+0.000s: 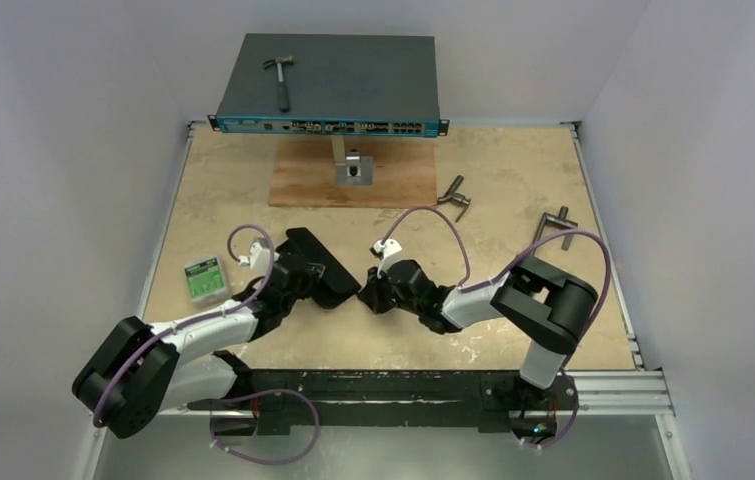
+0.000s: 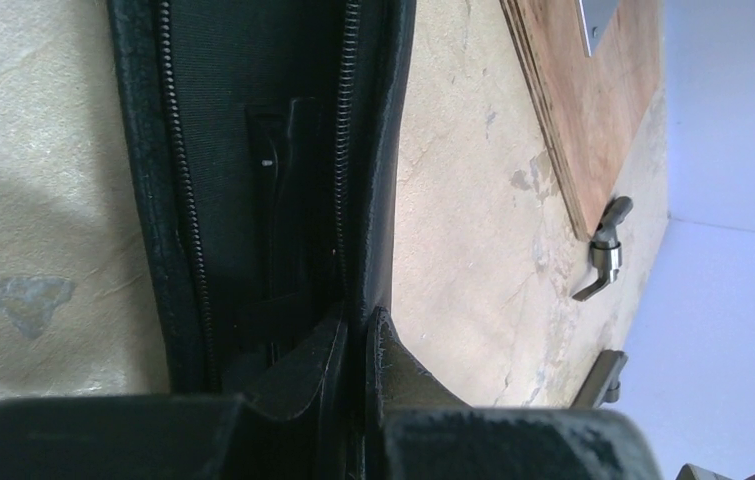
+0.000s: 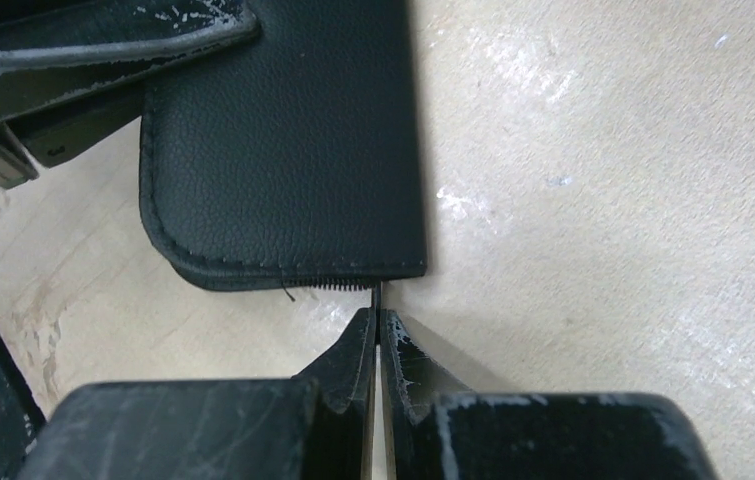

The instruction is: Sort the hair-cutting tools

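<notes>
The black zip case (image 1: 305,243) lies slanted on the table, left of centre. In the left wrist view the case (image 2: 223,70) gapes between two rows of zip teeth, with a slim dark pocket or tool inside. My left gripper (image 1: 315,270) is shut on its side edge. At the case's near end, my right gripper (image 1: 365,297) is shut. From its fingertips in the right wrist view, a thin dark strip (image 3: 376,294) rises to the zipped end of the case (image 3: 293,200); whether it is gripped is unclear.
A green-labelled clear box (image 1: 207,279) sits left of the left arm. Metal clamp-like tools (image 1: 455,198) lie to the right. Behind stands a network switch (image 1: 353,80) above a wooden board (image 1: 293,180), with a hammer (image 1: 282,88) on top.
</notes>
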